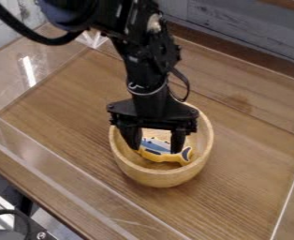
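Observation:
A round light wooden bowl (169, 174) stands on the wooden table. Inside it lies a yellow object with a blue and white middle (160, 150). My black gripper (156, 142) reaches down into the bowl over that object, open, with a finger on either side of its middle part. Whether the fingers touch it is hard to tell.
Bare tabletop (247, 169) extends to the right and left of the bowl. A white wall runs along the back, and a dark cable with some grey items sits beyond the table's lower left edge.

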